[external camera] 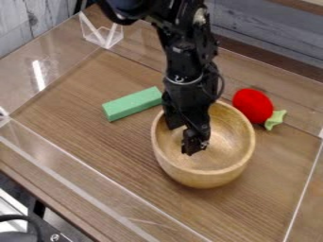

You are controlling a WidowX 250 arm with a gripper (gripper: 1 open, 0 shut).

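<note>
My black gripper [184, 129] reaches down from the top centre into a pale wooden bowl [212, 168], over its back-left part, with its fingertips inside the rim. Its fingers look apart, with nothing visible between them. A green block [131, 103] lies on the table just left of the gripper. A red object [251, 104] with a pale green leafy top [275, 120] lies behind the bowl to the right.
The wooden table [70, 151] is clear at the left and front. A clear plastic container [104, 26] stands at the back left, and a grey wall edge [38, 24] runs behind it.
</note>
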